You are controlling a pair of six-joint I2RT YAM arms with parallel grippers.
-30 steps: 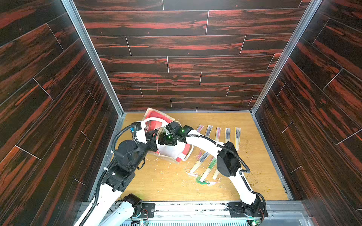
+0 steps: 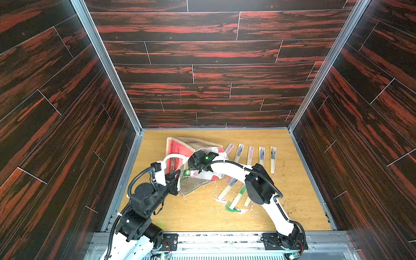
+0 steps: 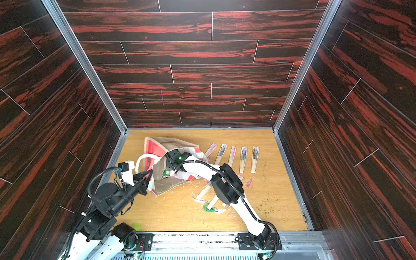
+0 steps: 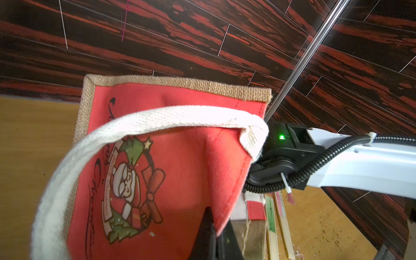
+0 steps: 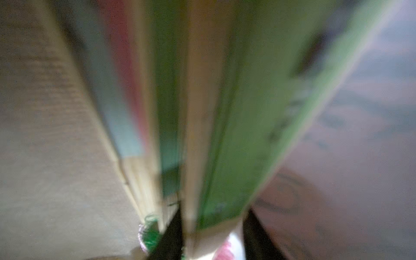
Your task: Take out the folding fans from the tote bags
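Observation:
The red and tan tote bag (image 2: 182, 149) lies tipped on the left of the table, its opening toward the right arm. In the left wrist view its red printed side (image 4: 173, 173) fills the middle, with a white handle arching over it. My left gripper is shut with the bag's red rim at its fingertips. Inside the bag, my right gripper stands part open around the lower end of a green folding fan (image 5: 255, 143). More fans (image 5: 130, 147) stand beside it, against the tan wall. That view is blurred, so firm contact is unclear.
Several folded fans lie on the table right of the bag, among them a pink one (image 2: 250, 155), a black one (image 2: 273, 156) and a green one (image 2: 237, 197). Bare tabletop (image 2: 299, 195) stretches along the right side.
The tote bag has shifted, its opening spread wider and its tan side lower toward the front. My right gripper has gone deeper into it. The left arm has moved slightly toward the front.

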